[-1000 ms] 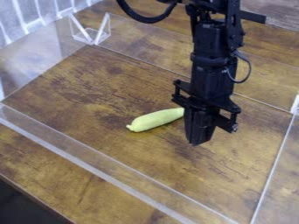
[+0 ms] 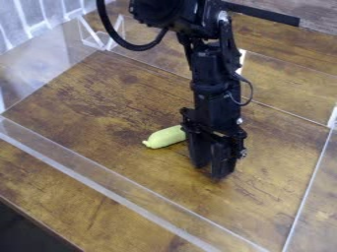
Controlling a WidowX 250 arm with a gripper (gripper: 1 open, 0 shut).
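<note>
A pale yellow-green, elongated object (image 2: 165,137) lies on the wooden board inside the clear-walled area. My black gripper (image 2: 215,157) is low over the board at its right end, covering part of it. I cannot tell whether the fingers are open or shut, or whether they touch the object.
Clear plastic walls (image 2: 105,183) edge the wooden surface (image 2: 86,108), with a white slatted structure at the back left. The board is bare to the left and right of the object.
My gripper has moved down and to the left, onto the right part of the pale object, which is now more hidden.
</note>
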